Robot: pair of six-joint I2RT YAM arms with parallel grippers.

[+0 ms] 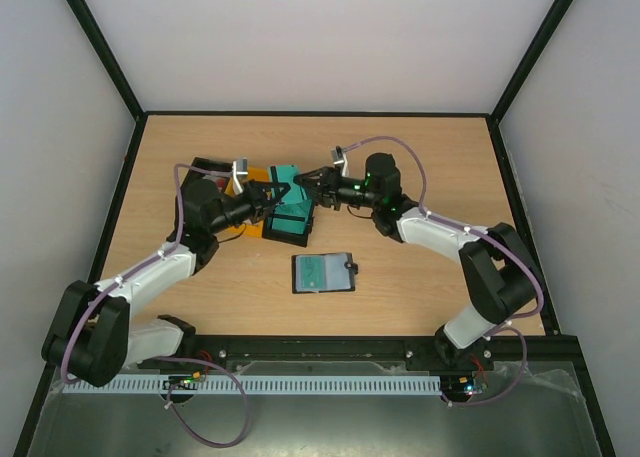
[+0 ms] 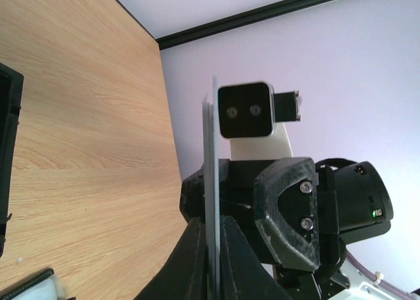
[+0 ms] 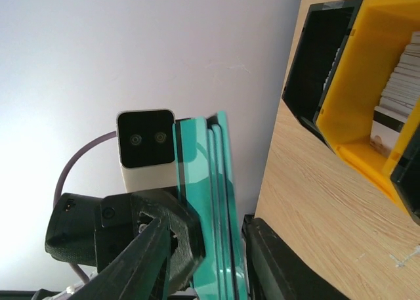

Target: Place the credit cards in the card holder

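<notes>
A few thin teal cards [image 3: 209,155] stand upright between the two grippers. My left gripper is shut on them, and the left wrist view shows them edge-on. My right gripper faces it from the right, its fingers part open around the lower part of these cards; whether a finger touches them is unclear. On the table in front, the card holder [image 1: 340,272] lies open and flat, with a teal card [image 1: 311,271] in its left side. Its corner [image 2: 33,288] shows at the bottom of the left wrist view.
Below the grippers sits a box of compartments, one yellow [image 3: 341,106] between two black [image 3: 321,57] ones. White cards [image 3: 400,80] stand in the yellow one. Teal cards [image 1: 290,217] lie under the fingertips. The table right of the holder is bare.
</notes>
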